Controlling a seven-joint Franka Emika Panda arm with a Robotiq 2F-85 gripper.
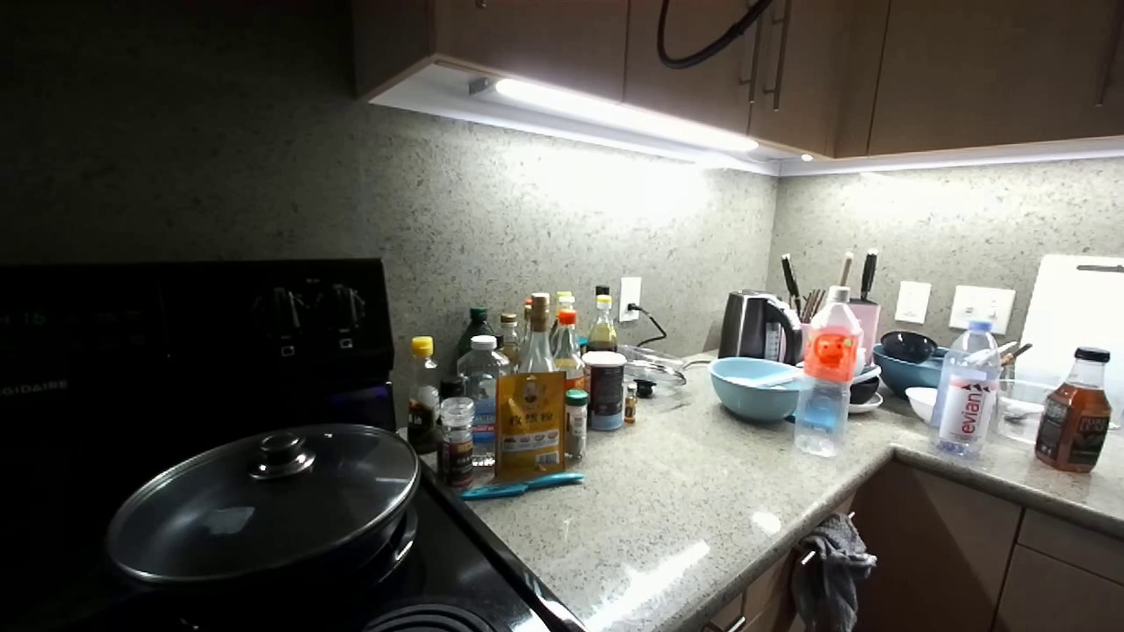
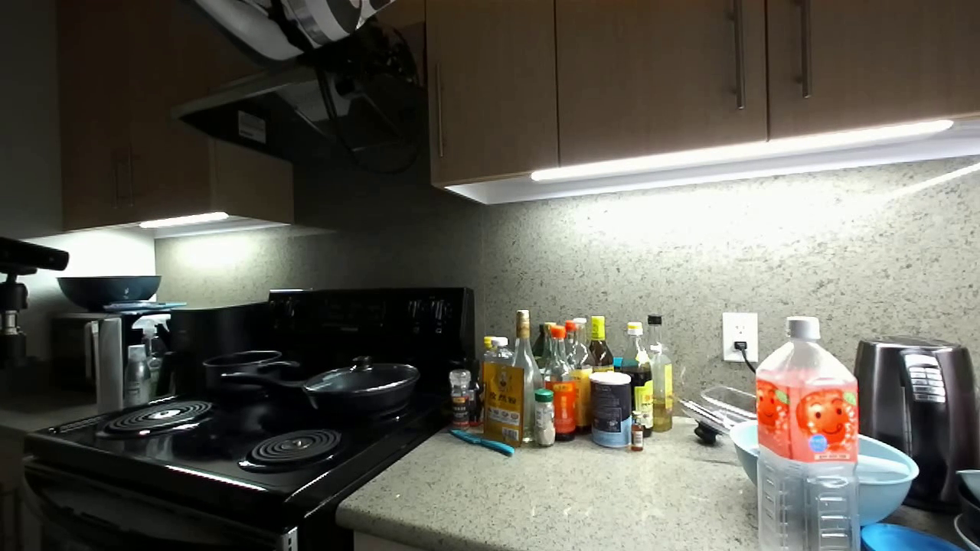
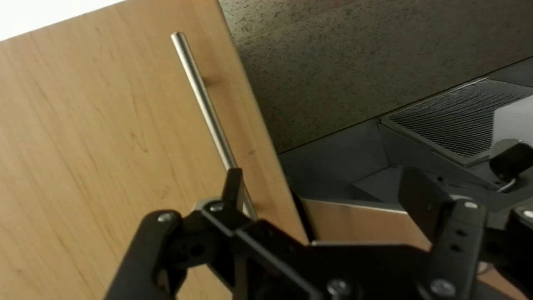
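Below my gripper's spread fingers, in the wrist view, lies a light wooden cabinet door with a long metal bar handle. The gripper is open, with a wide gap between its two black fingers. Its left finger overlaps the lower end of the handle in the picture; whether they touch I cannot tell. The right finger is over the dark range hood area, past the door's edge. In exterior view 2, only part of the arm shows at the top, near the hood; the gripper is not clear there.
The range hood hangs close to the arm. Below are the stove and a lidded pan. Several bottles crowd the counter by the wall. A large clear bottle stands near the front right.
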